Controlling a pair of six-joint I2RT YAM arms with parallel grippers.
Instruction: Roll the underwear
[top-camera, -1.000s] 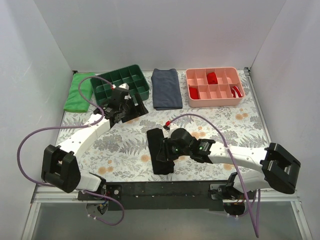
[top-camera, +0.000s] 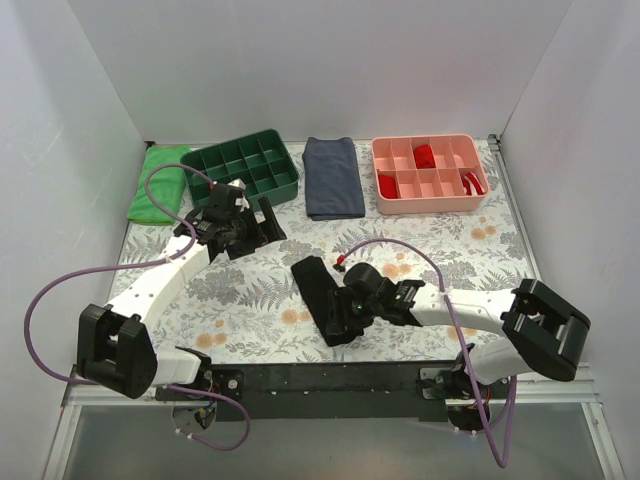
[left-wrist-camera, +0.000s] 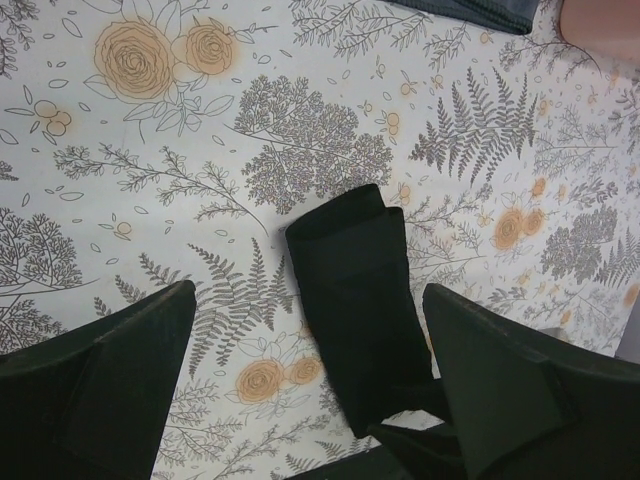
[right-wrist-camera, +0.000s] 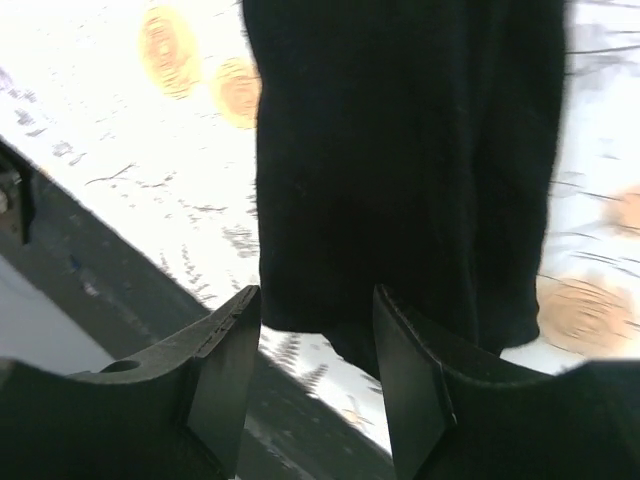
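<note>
The black underwear (top-camera: 318, 295) lies folded into a long strip on the patterned table, its near end partly hidden under my right arm; the left wrist view shows its far end (left-wrist-camera: 350, 270). My right gripper (top-camera: 345, 318) is low over the near end, open, its fingertips (right-wrist-camera: 395, 320) at the cloth in the right wrist view; whether they touch it I cannot tell. My left gripper (top-camera: 268, 226) stands open to the upper left of the underwear, above the table, with nothing between its fingers.
At the back are a green cloth (top-camera: 150, 205), a green divided bin (top-camera: 285, 185), a dark blue folded cloth (top-camera: 334, 180) and a pink divided bin (top-camera: 420, 204) holding red items. The table's front edge (top-camera: 280, 368) is close below the underwear.
My left arm has drawn back slightly leftward. My right gripper has shifted a little over the underwear's near end, and the underwear now lies slightly more slanted.
</note>
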